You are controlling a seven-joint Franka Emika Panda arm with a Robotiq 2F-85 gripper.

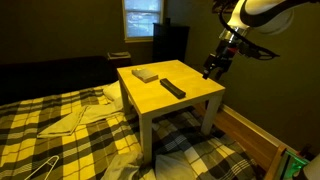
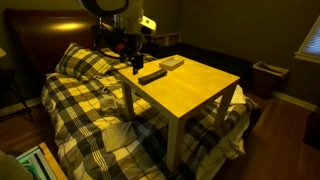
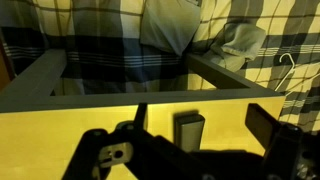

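A long black object lies on the pale yellow table near one edge. In the wrist view the black object shows between my spread fingers, lower down and apart from them, partly covered by the gripper body. My gripper is open with nothing held. From the first exterior view, the gripper hangs above the table's right side. A flat greyish box rests farther along the tabletop; the second exterior view shows this box beyond the black object.
A bed with a checked blanket surrounds the table legs. Crumpled grey cloths and a white hanger lie on it, below table height. Much of the tabletop is bare.
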